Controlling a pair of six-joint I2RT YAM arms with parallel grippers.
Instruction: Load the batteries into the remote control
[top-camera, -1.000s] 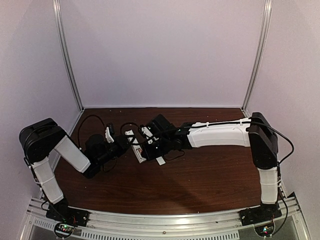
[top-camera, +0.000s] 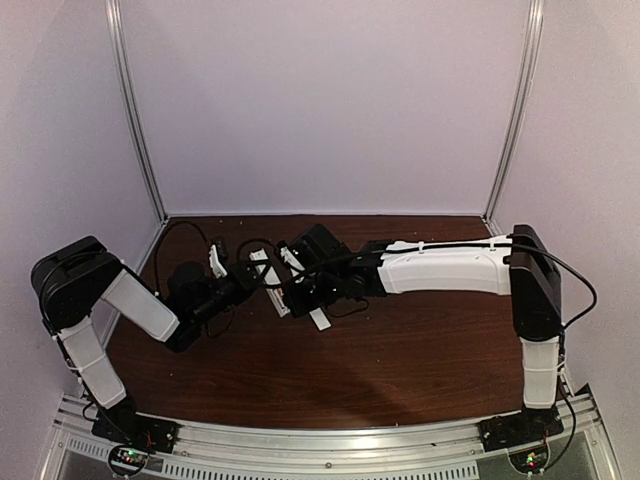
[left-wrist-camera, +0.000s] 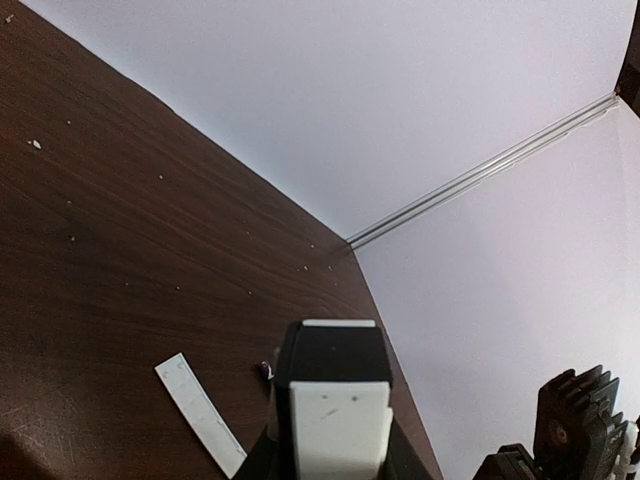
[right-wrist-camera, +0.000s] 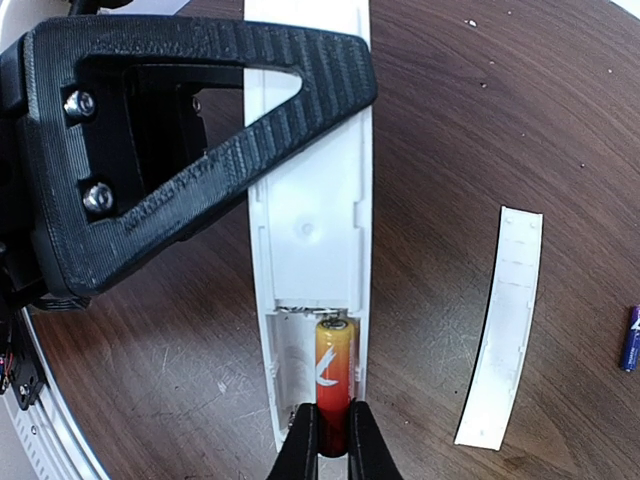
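The white remote control (right-wrist-camera: 308, 215) is held in my left gripper (top-camera: 258, 271), whose black finger (right-wrist-camera: 330, 85) crosses its upper part in the right wrist view. Its open battery compartment (right-wrist-camera: 291, 350) faces that camera. An orange-red battery (right-wrist-camera: 334, 375) is pinched at its lower end by my right gripper. The battery's upper end is close to the metal contacts; whether it is seated, I cannot tell. In the left wrist view, a white-and-black block (left-wrist-camera: 340, 425) hides the left fingertips.
The white battery cover (right-wrist-camera: 503, 330) lies loose on the brown table to the right of the remote. Farther right is a dark blue battery (right-wrist-camera: 631, 339), cut by the frame edge. The table's front and right areas are otherwise clear. Both arms meet closely over the left-centre.
The right arm has shifted a little, its elbow moving slightly right. My left arm and the remote have moved only slightly. Both arms remain close together.
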